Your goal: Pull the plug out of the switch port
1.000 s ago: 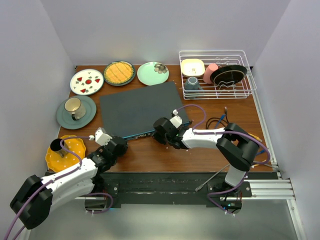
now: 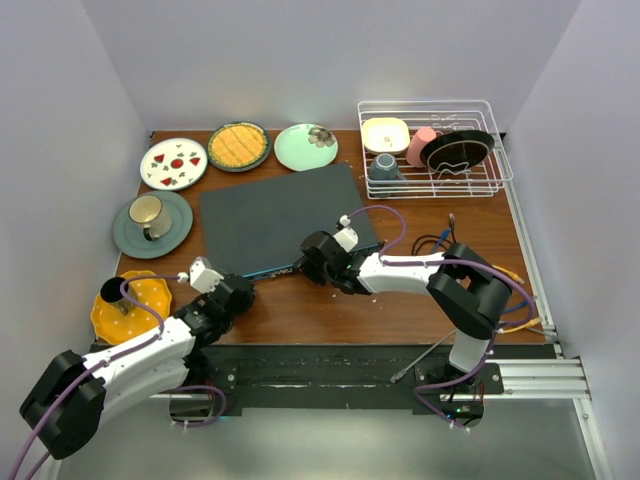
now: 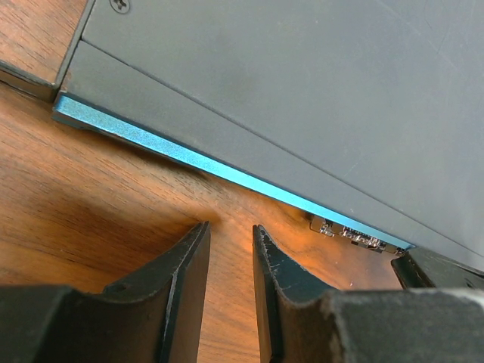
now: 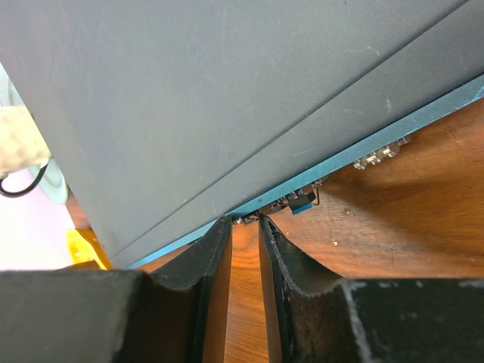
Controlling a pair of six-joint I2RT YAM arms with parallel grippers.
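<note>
The switch (image 2: 275, 210), a flat grey box with a blue front strip, lies on the wooden table, its ports along the front edge. In the left wrist view, metal ports (image 3: 355, 236) show under the strip, and my left gripper is part open below it, empty. In the right wrist view, my right gripper is shut at the port row (image 4: 291, 200), its fingertips on something small beneath the strip; whether that is the plug is too small to tell.
Plates (image 2: 172, 163) and a mug sit at back left, a yellow dish (image 2: 145, 315) at front left, a dish rack (image 2: 435, 182) at back right. Cables (image 2: 440, 240) lie to the right. Bare table lies in front of the switch.
Compared with a second ago, my right arm has shifted slightly left along the switch's front edge. The left arm looks unchanged.
</note>
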